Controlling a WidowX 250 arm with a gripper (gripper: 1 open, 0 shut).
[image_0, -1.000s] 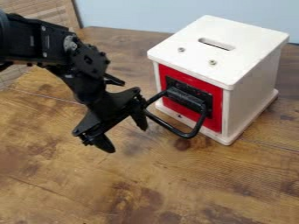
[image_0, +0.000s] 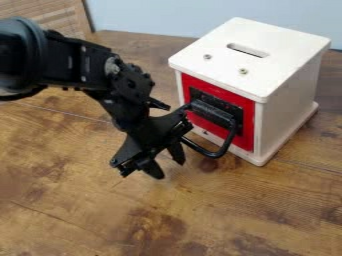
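A white wooden box (image_0: 278, 70) stands on the table, with a slot on top and a red front panel (image_0: 201, 78). A black fixture with a looped handle (image_0: 227, 140) is mounted on that panel. My black gripper (image_0: 150, 162) hangs low over the table, left of the handle, fingers pointing down. The fingers look somewhat apart, with nothing visible between them; the wrist partly overlaps the handle's left end in this view.
The wooden table (image_0: 94, 210) is clear in the foreground and to the right of the box. A light woven panel (image_0: 47, 12) stands at the back left.
The arm has shifted right, toward the box and its handle, and the gripper's fingers now sit a little further right. The box looks unmoved.
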